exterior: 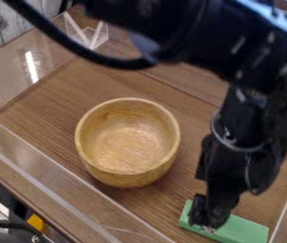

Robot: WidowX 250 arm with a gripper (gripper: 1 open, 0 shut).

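My black gripper point(210, 195) reaches down at the right, its open fingers low over a green block point(238, 230) at the bottom right, partly covering its left part. A yellow-tan bowl point(127, 133) stands empty to the left of the gripper, apart from it. Whether the fingertips touch the block I cannot tell.
The wooden table point(51, 119) has free room left of and behind the bowl. A clear plastic rail runs along the near left edge. The arm and a dark cable cover much of the top and right.
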